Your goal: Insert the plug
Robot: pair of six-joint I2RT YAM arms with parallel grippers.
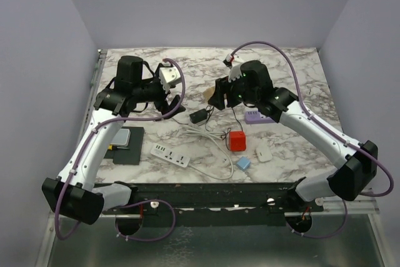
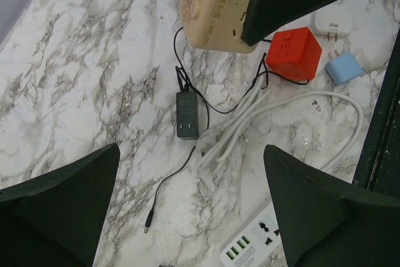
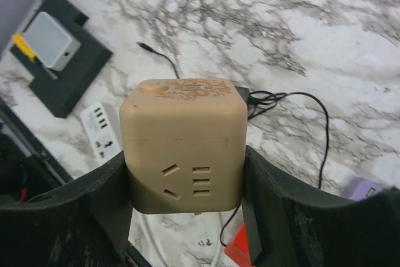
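Observation:
In the right wrist view a tan cube socket (image 3: 184,145) with slots on its face is held by my right gripper, shut on it, raised above the table. My left gripper is open, nothing between its fingers, above the table at the left. Below lie a black plug adapter (image 2: 187,117) with cable, a coil of white cable, and a white power strip (image 1: 170,156). The left wrist view also shows the tan socket at the top.
A red cube socket (image 1: 237,141), blue cube (image 1: 243,162), white charger (image 1: 264,153) and purple strip (image 1: 256,117) lie on the right half. A dark block with a grey box (image 1: 128,148) is at the left edge. The back of the marble table is clear.

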